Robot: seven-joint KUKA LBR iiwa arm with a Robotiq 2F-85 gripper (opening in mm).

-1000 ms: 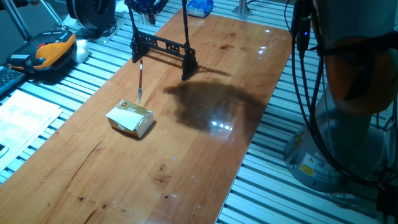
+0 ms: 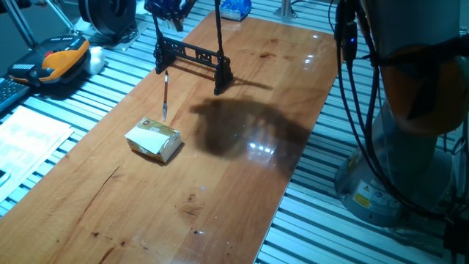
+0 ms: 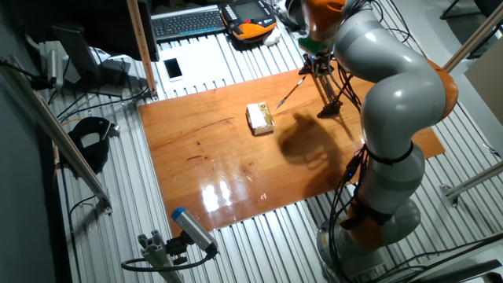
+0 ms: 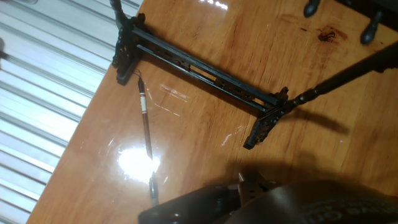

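Observation:
A thin brush point(image 4: 147, 134) with a brown handle and dark ends lies on the wooden table, its looped end close to one foot of a black stand point(image 4: 205, 78). That stand is upright, with a low crossbar and tall posts; its top is cut off in exterior view 1. My gripper shows as a dark shape along the bottom of the wrist view, above the table and apart from the brush. In exterior view 1 only its dark underside appears, up by the stand's posts. The gap between its fingers is hidden.
A small white-and-gold box point(image 2: 154, 139) sits on the table point(image 2: 220, 198) near the brush's other end. A blue packet point(image 2: 234, 9) lies at the far edge. The orange-black device point(image 3: 250, 23) and the phone point(image 3: 173, 69) are off the board. Much of the board is bare.
The arm and its cables have shifted slightly, and its shadow has crept a little to the left in exterior view 1. Brush, stand and box have stayed put.

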